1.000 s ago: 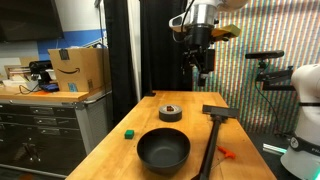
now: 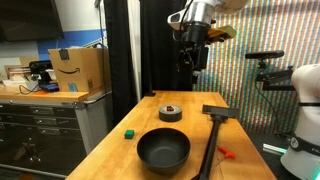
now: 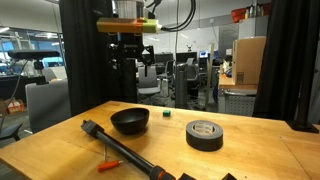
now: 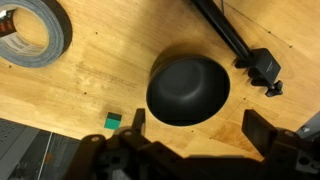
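High above the table, my gripper is open, its two fingers (image 4: pixel 258 128) wide apart with no object held between them. Below it in the wrist view is a black bowl (image 4: pixel 188 90), upright and apparently empty. A small green block (image 4: pixel 113 121) lies on the wood near the table edge, to the bowl's lower left in that view. The roll of grey tape (image 4: pixel 40 38) rests flat in the upper left corner. Exterior view 2 shows the bowl (image 3: pixel 130 121) nearer that camera than the green block (image 3: pixel 166 113).
A long black bar (image 3: pixel 130 150) lies across the table beside the bowl, with a red-handled tool (image 3: pixel 122 165) close to it. Bare wood (image 3: pixel 258 145) stretches beyond the tape. A cardboard box (image 2: pixel 79 69) stands on a separate cabinet.
In exterior view 1 the arm's hand has shifted slightly left. The bowl, block, tape and bar stay where they were.
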